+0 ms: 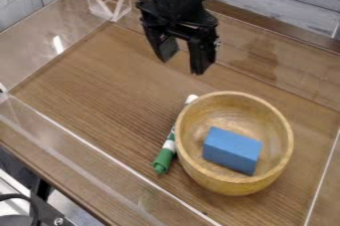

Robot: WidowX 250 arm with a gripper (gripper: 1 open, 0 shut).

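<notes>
The black arm with its gripper hangs over the upper middle of the wooden table, fingers open and pointing down, nothing visible between them. Below and right of it sits a tan round bowl holding a blue block. A green and white marker lies just left of the bowl, partly hidden behind its rim.
The left half and the top right of the wooden table are clear. Clear plastic edging runs along the left. A black cable lies at the bottom left corner.
</notes>
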